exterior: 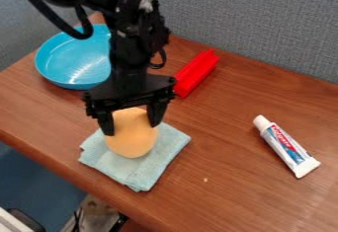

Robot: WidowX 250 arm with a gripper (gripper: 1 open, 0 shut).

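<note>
My black gripper [129,112] is open, its two fingers straddling the top of an orange, rounded object [130,137]. That object rests on a folded pale blue cloth [157,165] near the left front part of the wooden table. Whether the fingers touch the object cannot be told from this view.
A blue bowl [66,61] sits at the back left, partly behind the arm. A red object [197,70] lies behind the gripper to the right. A toothpaste tube [286,146] lies at the right. The table's middle and front right [244,201] are clear.
</note>
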